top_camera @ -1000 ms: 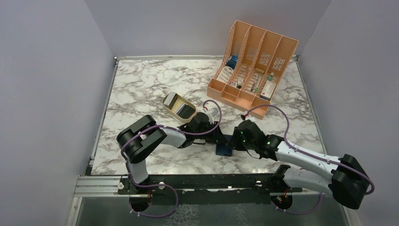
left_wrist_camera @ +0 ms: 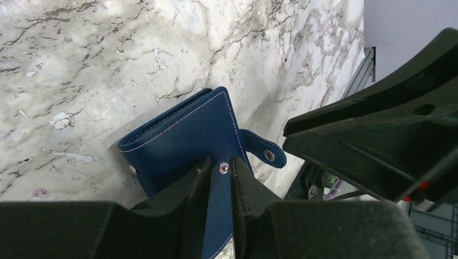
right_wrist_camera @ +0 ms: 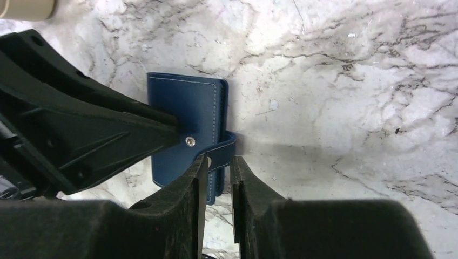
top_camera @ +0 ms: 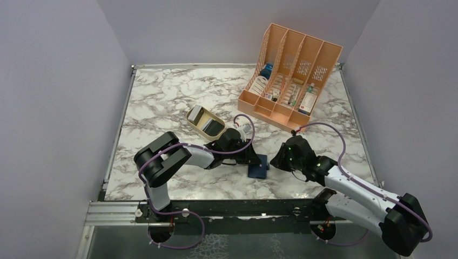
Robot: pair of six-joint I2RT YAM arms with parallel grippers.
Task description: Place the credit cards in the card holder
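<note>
The dark blue leather card holder (top_camera: 257,170) lies on the marble table, its strap with snap sticking out on the right side. My left gripper is low over the holder (left_wrist_camera: 183,140), fingers a little apart at its snap, nothing clearly held between them. My right gripper is just to the right of the left one, its fingertips slightly apart at the holder's strap (right_wrist_camera: 219,151); whether it touches is unclear. The cards appear as stacks (top_camera: 212,127) in a beige tray (top_camera: 193,122) behind the left arm.
An orange compartment organiser (top_camera: 281,113) with bottles and boxes stands at the back right. The back left of the table (top_camera: 162,89) is clear. Both arms crowd the front middle.
My right gripper has moved right, away from the left gripper, uncovering more of the card holder. The left arm has not visibly moved.
</note>
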